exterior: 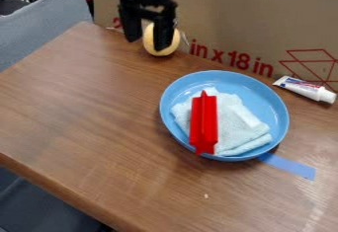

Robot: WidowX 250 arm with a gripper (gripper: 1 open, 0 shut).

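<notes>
My black gripper point(148, 29) hangs at the top centre, just in front of and partly over a pale yellow round object point(165, 43); whether its fingers are open or shut is unclear. On the right, a blue plate point(268, 112) holds a folded white cloth point(240, 127), with a long red object point(204, 118) lying on the cloth.
A white tube point(303, 88) lies right of the plate, near the cardboard backdrop point(251, 14). Blue tape point(288, 165) is on the table. The wooden table's left and front point(93, 127) are clear.
</notes>
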